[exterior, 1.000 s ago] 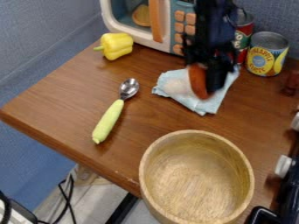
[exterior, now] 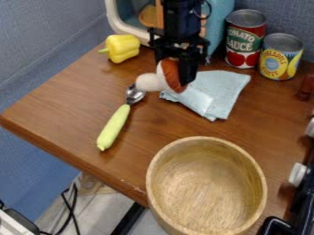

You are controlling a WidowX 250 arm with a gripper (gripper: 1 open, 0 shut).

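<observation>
My black gripper (exterior: pixel 175 64) is at the back centre, shut on a toy (exterior: pixel 173 75) with an orange middle and a pale rounded end, held above the left edge of a folded light-blue cloth (exterior: pixel 211 96). A spoon with a yellow-green handle (exterior: pixel 113 127) lies on the wooden table to the left. A wooden bowl (exterior: pixel 207 193) stands at the front right.
A yellow pepper (exterior: pixel 120 48) is at the back left. A tomato sauce can (exterior: pixel 244 41) and a yellow can (exterior: pixel 280 58) stand at the back right, to the right of a toy microwave (exterior: pixel 124 14). The left of the table (exterior: pixel 68 110) has a spoon and a yellow pepper on it.
The gripper and held toy have moved left from over the middle of the cloth.
</observation>
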